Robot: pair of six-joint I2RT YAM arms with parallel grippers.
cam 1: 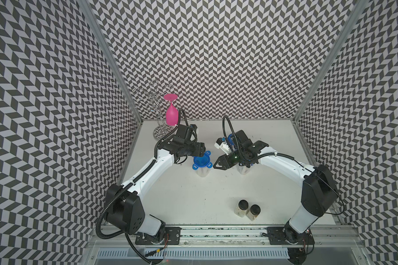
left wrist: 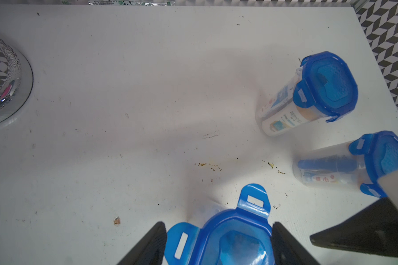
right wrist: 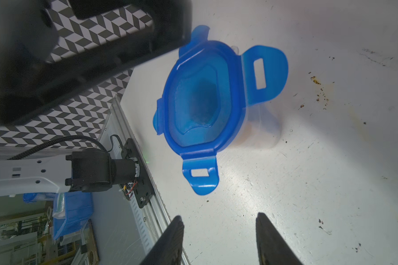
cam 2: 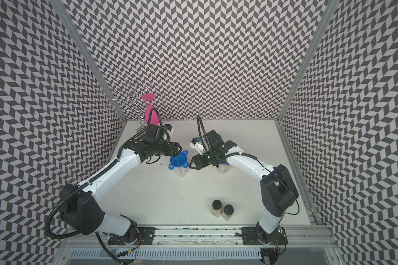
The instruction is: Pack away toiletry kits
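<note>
A clear kit container (cam 1: pixel 202 172) with a blue lid (right wrist: pixel 199 101) stands mid-table, its side flaps sticking out. My left gripper is over the lid, fingers apart on either side of the upper part in the left wrist view. My right gripper hangs right beside it, fingers apart with nothing between. Two closed containers with blue lids, one at the back (left wrist: pixel 329 84) and one to the right (left wrist: pixel 387 156), hold small packaged items.
Two dark-capped jars (cam 1: pixel 242 207) stand near the front right. A metal rack (cam 1: pixel 159 132) with a pink glass (cam 1: pixel 171 114) is at the back left. The front middle and left of the table are clear.
</note>
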